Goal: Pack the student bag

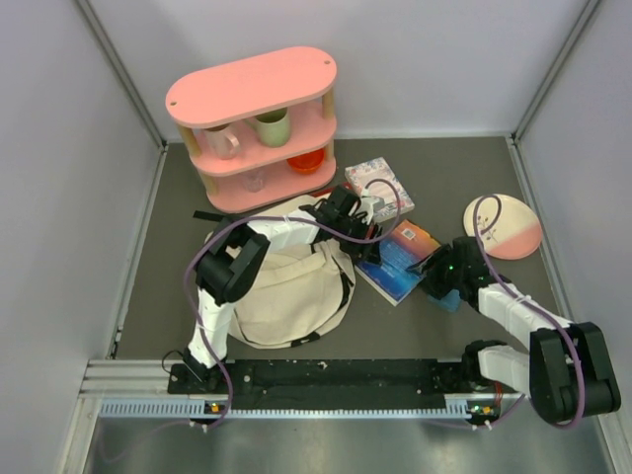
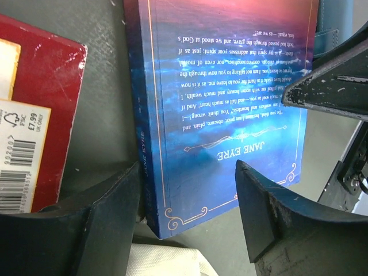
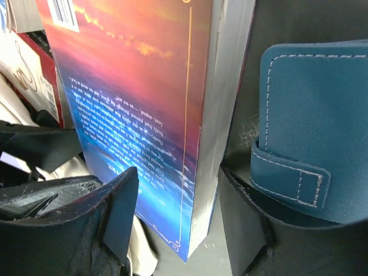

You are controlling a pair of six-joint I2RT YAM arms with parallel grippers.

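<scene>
The blue-and-orange Jane Eyre book (image 1: 390,277) lies flat, back cover up, on the dark table. My left gripper is open over its spine side, one finger beyond the spine and the other above the cover. At the opposite side, my right gripper stands part open around the page edge, one finger over the cover and one outside it. Whether either touches the book, I cannot tell. The cream cloth bag (image 1: 286,298) lies spread out on the left, partly under my left arm. Beside the book rests a stitched blue case (image 3: 299,109), mostly hidden from above.
A red book (image 2: 54,109) with a barcode label lies beyond the spine. Behind lies a patterned book (image 1: 370,176). The pink shelf (image 1: 252,79) holds mugs and a red bowl at back left; a round two-tone plate (image 1: 479,217) occupies the right. Bare table shows in front.
</scene>
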